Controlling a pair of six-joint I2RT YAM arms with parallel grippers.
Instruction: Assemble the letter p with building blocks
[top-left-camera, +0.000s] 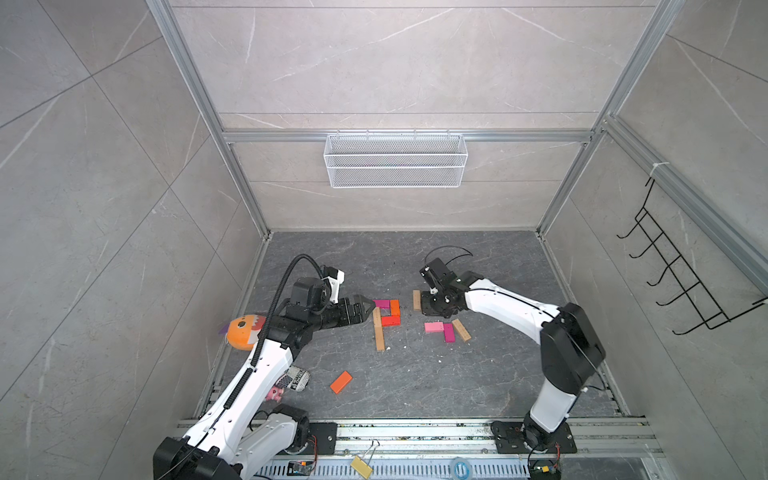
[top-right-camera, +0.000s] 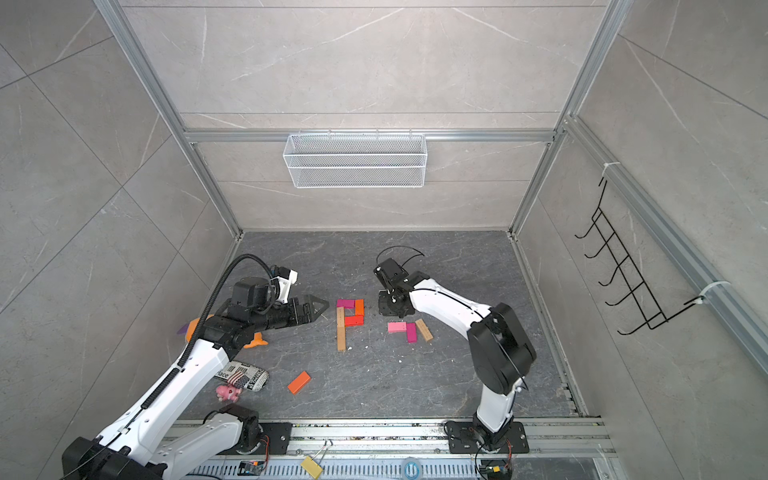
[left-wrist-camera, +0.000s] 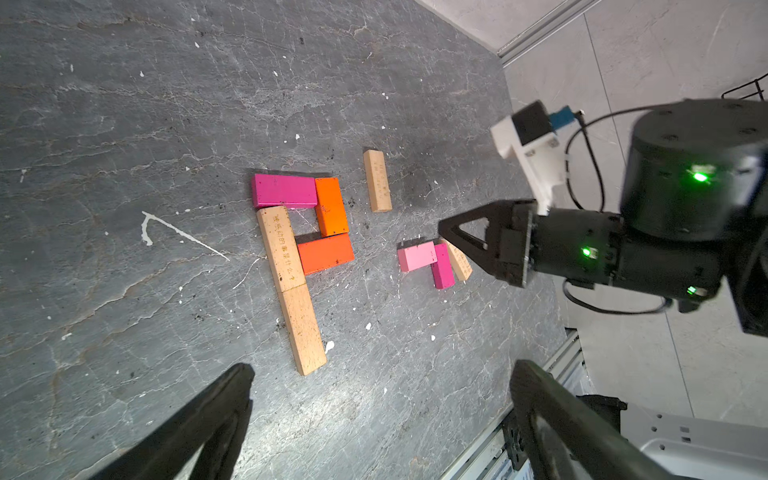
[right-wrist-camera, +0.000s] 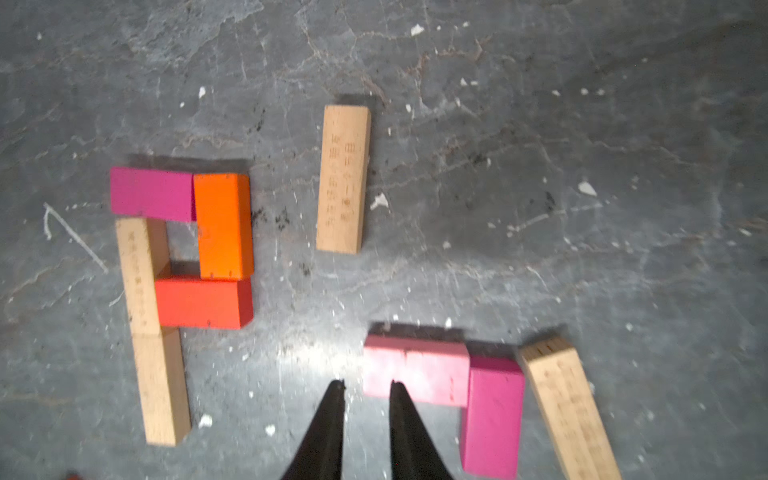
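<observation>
A P shape lies at the centre: magenta block (left-wrist-camera: 284, 190) on top, orange block (left-wrist-camera: 330, 206) at the right, red-orange block (left-wrist-camera: 325, 252) below, two wooden blocks (left-wrist-camera: 280, 248) forming the stem. A loose wooden block (right-wrist-camera: 342, 176) lies right of it. A pink block (right-wrist-camera: 412, 368), magenta block (right-wrist-camera: 492, 416) and another wooden block (right-wrist-camera: 568, 400) lie lower right. My left gripper (top-left-camera: 360, 309) hovers left of the P, open. My right gripper hovers over the loose blocks; its fingers look slightly apart, and whether anything is between them is unclear.
A loose orange block (top-left-camera: 341, 381), an orange plush toy (top-left-camera: 244, 331) and a printed pouch (top-right-camera: 244, 374) lie at the left and front left. The back of the floor (top-left-camera: 320, 252) is clear. A white wire basket (top-left-camera: 395, 160) hangs on the back wall.
</observation>
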